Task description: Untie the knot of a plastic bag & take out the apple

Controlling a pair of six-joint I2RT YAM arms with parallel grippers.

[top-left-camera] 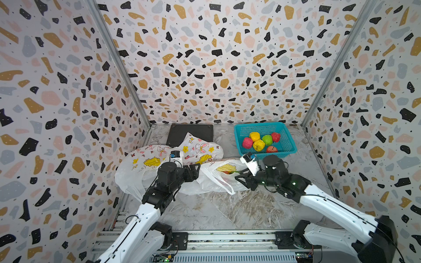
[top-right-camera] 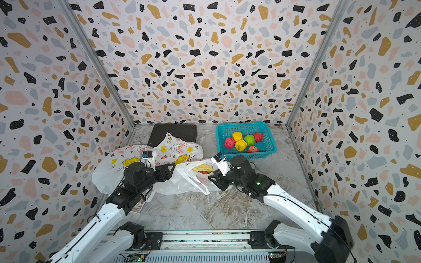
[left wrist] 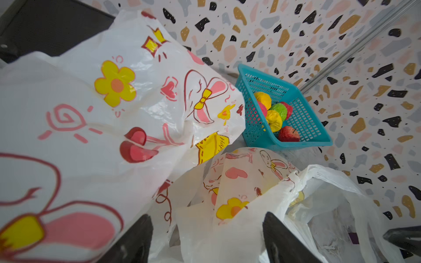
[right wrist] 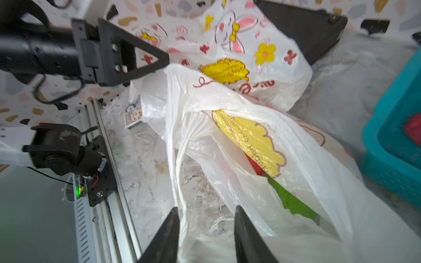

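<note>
A white patterned plastic bag (top-left-camera: 210,186) lies across the middle of the table, a loop of plastic (top-right-camera: 193,182) hanging at its front. Through its gaping mouth in the right wrist view, a bit of something red (right wrist: 253,165) and a green patch (right wrist: 291,199) show. Which of them is the apple I cannot tell. My left gripper is open over the bag's left part, white plastic behind the gap. My right gripper stands at the bag's right end, fingers apart, plastic (right wrist: 263,249) beneath the tips. Whether any plastic lies between them is unclear.
Crumpled patterned plastic (top-left-camera: 151,162) spreads over the table's left side. A blue basket (top-left-camera: 287,146) holding several fruits stands at the back right. A black panel (top-left-camera: 190,132) lies at the back left. The front middle of the table is clear.
</note>
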